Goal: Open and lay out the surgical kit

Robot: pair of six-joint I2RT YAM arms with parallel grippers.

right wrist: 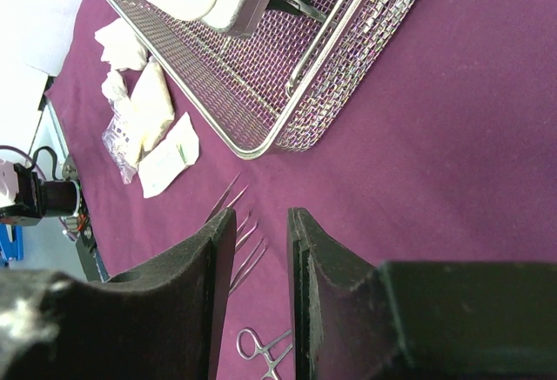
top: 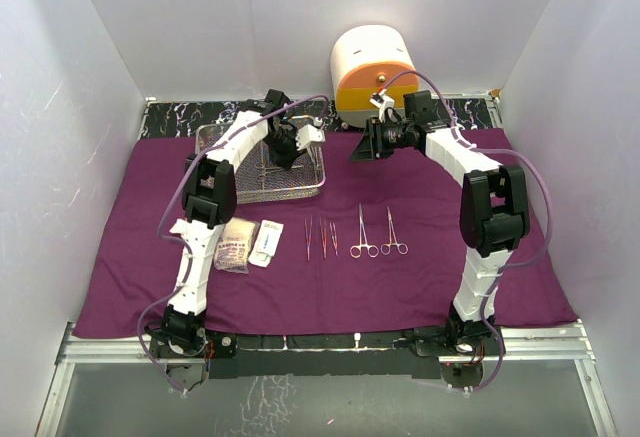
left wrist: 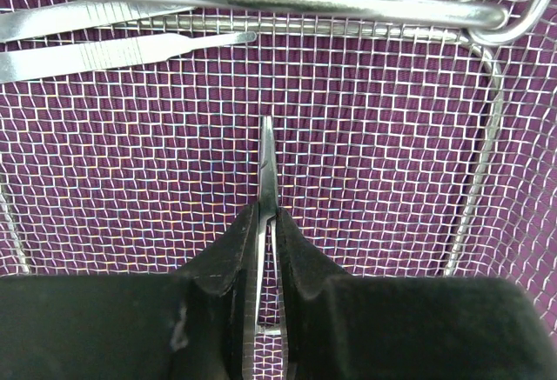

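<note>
The wire mesh tray [top: 262, 195] sits at the back left of the purple cloth. Inside it, my left gripper is down on a slim steel instrument [left wrist: 268, 163], its fingertips close together at the middle of it; whether they grip it I cannot tell. Two flat-handled instruments [left wrist: 113, 54] lie along the tray's side in the left wrist view. On the cloth are several tweezers [top: 324, 239], two ringed instruments [top: 362, 242], a bagged item [top: 235, 246] and white packets [top: 266, 244]. My right gripper is open above the cloth, right of the tray.
An orange-fronted white cylindrical container [top: 372, 67] stands at the back centre, behind my right arm. Grey walls enclose the sides and back. The cloth's front strip and right part are mostly clear.
</note>
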